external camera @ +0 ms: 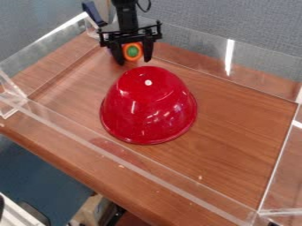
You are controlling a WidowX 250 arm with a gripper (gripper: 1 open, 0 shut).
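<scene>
A black gripper (132,48) hangs at the back left of the wooden surface, around a small orange object with a green centre (133,52); the fingers grip it. A large glossy red bowl (148,110), upside down, sits in the middle of the wooden surface (230,150), in front of the gripper and apart from it.
Clear walls (229,56) border the wooden surface on its sides. A dark purple shape shows behind the gripper at the back left. The right side and front of the surface are clear.
</scene>
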